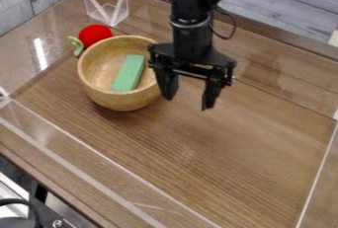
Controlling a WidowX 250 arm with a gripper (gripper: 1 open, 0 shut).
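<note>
My black gripper (189, 96) is above the middle of the wooden table, open, with nothing visible between its fingers. Just left of it sits a wooden bowl (141, 98) holding a green block (128, 72). Behind the bowl, at the upper left, lies a red round object (93, 37) with a green part at its lower side.
A clear plastic V-shaped piece (103, 10) stands at the back left. The table (224, 163) is clear to the right and in front. A black cable loop lies at the lower-left edge.
</note>
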